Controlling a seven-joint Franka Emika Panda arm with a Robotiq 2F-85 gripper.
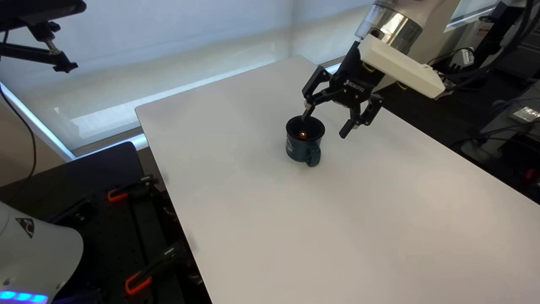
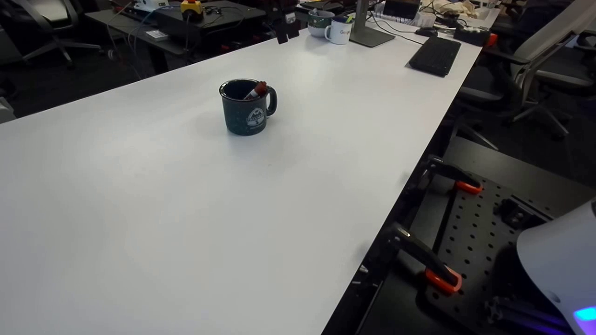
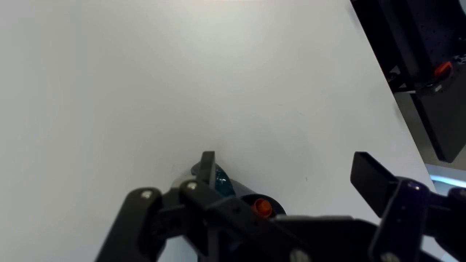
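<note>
A dark green mug (image 1: 299,146) stands upright on the white table, its rim dark and its handle (image 1: 314,155) toward the near side in exterior view 1. Inside it leans a marker with a reddish-brown cap (image 2: 260,88); the orange-red end (image 3: 263,207) shows in the wrist view. My gripper (image 1: 326,127) is wide open above and behind the mug, with nothing held. One finger (image 1: 307,112) overlaps the mug's far rim in exterior view 1; contact cannot be told. In the wrist view the gripper's linkage hides much of the mug (image 3: 223,182).
The white table (image 2: 184,223) is clear around the mug. Exterior view 2 shows a white mug (image 2: 339,31), a bowl (image 2: 319,22), a monitor stand (image 2: 369,36) and a keyboard (image 2: 435,56) at the far end. Orange-tipped clamps (image 1: 139,282) sit beyond the table's edge.
</note>
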